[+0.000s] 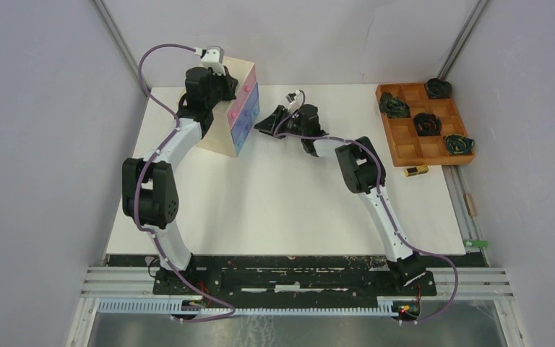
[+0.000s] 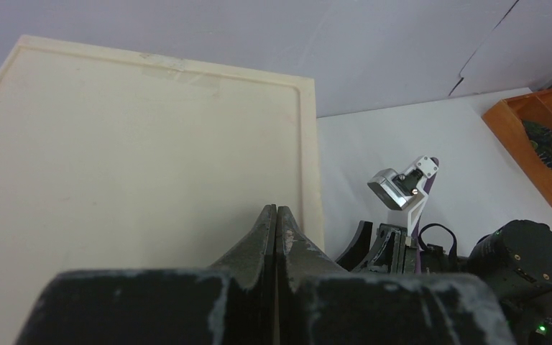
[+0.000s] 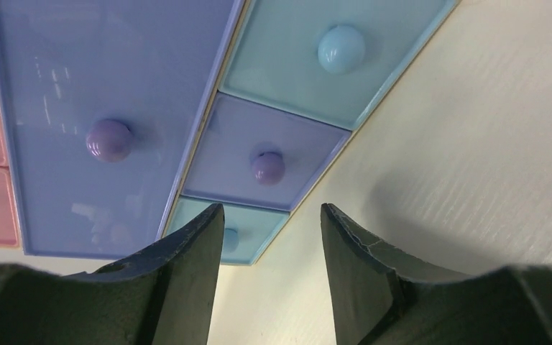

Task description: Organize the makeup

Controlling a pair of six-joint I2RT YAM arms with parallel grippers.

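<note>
A cream cabinet (image 1: pixel 217 137) with pink, purple and blue drawers stands at the back left. My left gripper (image 1: pixel 225 90) is over its top; in the left wrist view its fingertips (image 2: pixel 267 223) meet above the cream top (image 2: pixel 129 144), anything between them hidden. My right gripper (image 1: pixel 264 124) stands open just right of the drawers, nothing between its fingers. The right wrist view shows purple drawers (image 3: pixel 158 79) and light blue drawers (image 3: pixel 280 43) with round knobs, in front of the open fingers.
A wooden compartment tray (image 1: pixel 419 148) with several dark bundled items is at the right. A small yellow item (image 1: pixel 416 170) lies below it. The middle and front of the white table (image 1: pixel 274 210) are clear.
</note>
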